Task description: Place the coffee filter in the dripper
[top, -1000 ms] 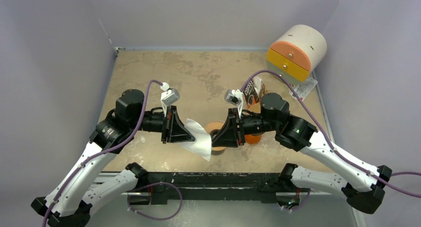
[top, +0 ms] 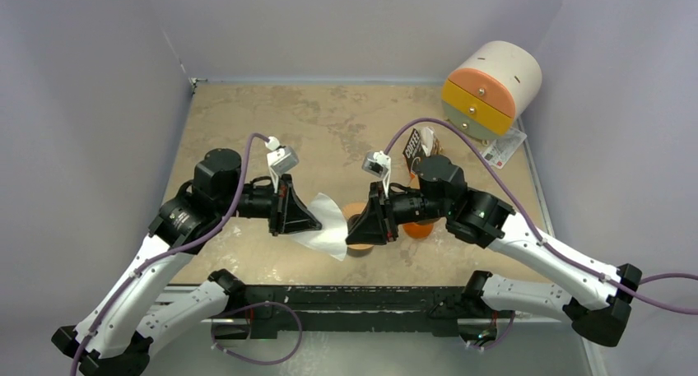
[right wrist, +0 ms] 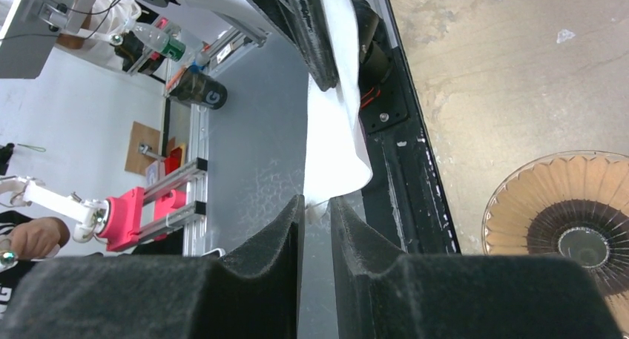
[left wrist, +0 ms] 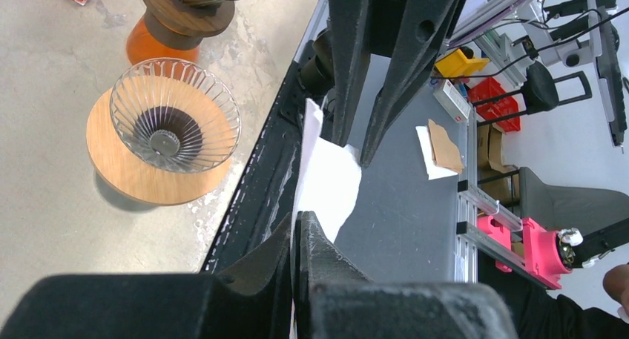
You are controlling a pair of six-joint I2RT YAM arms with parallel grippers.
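Observation:
A white paper filter (top: 325,228) hangs from my left gripper (top: 317,226), which is shut on it; in the left wrist view it stands edge-on between the fingers. My right gripper (top: 352,239) is at the filter's free edge, its fingertips slightly apart around that edge. Below, a clear ribbed dripper (left wrist: 133,101) sits on a round wooden stand (left wrist: 119,177), mostly hidden by the right gripper in the top view.
An orange vessel with a wooden top (left wrist: 152,35) stands beside the dripper. At the back right are a drawer box (top: 502,71) and papers. The left and back of the table are otherwise clear.
My right gripper has moved left to the filter's edge. The left gripper is nearly still; the filter has shifted slightly.

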